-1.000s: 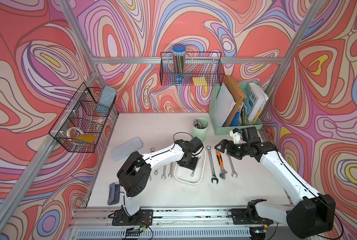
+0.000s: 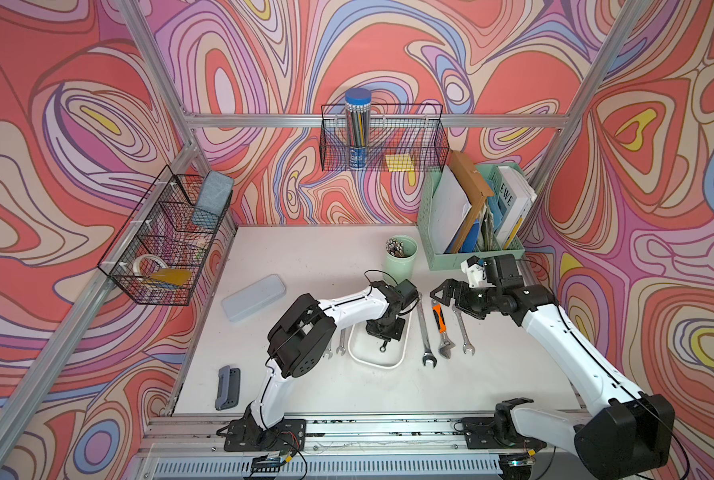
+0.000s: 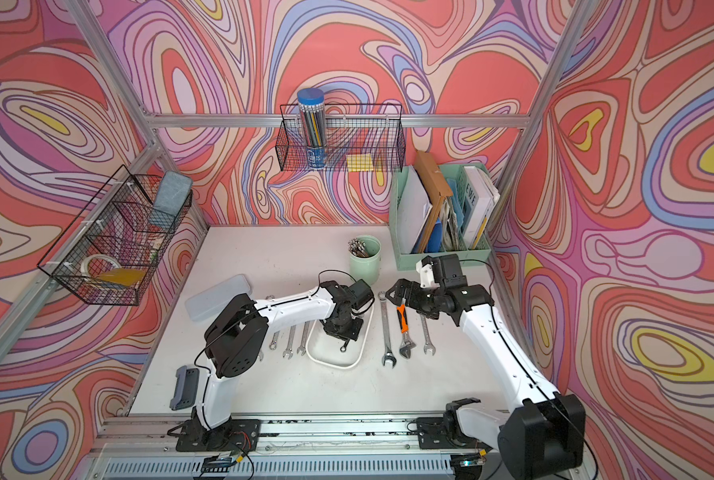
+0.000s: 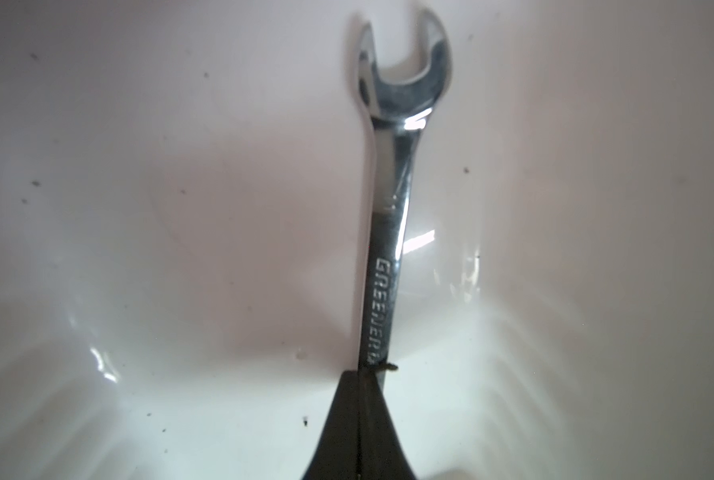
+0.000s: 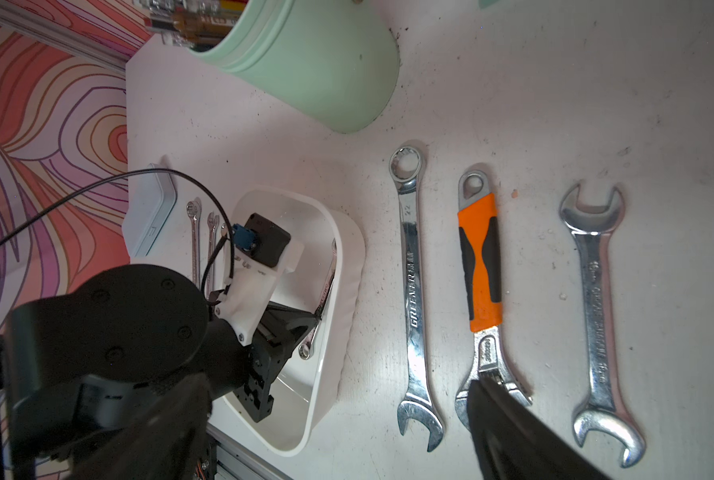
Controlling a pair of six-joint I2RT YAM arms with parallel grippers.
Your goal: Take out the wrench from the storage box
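A thin silver combination wrench lies in the white storage box, its open end at the top of the left wrist view. My left gripper reaches down into the box and is shut, its dark fingertips together at the wrench's shaft; nothing shows between them. They hide the lower shaft there, but the ring end of the wrench appears beyond them in the right wrist view. To the right of the box my right gripper stands open and empty, above the table.
Right of the box lie a long wrench, an orange-handled adjustable wrench and another wrench. Small wrenches sit to its left. A green cup stands behind. The front table strip is clear except for a dark grey object at its left end.
My left arm has moved to the right over the last second, bringing its gripper over the wrench in the box. My right arm has stayed nearly still.
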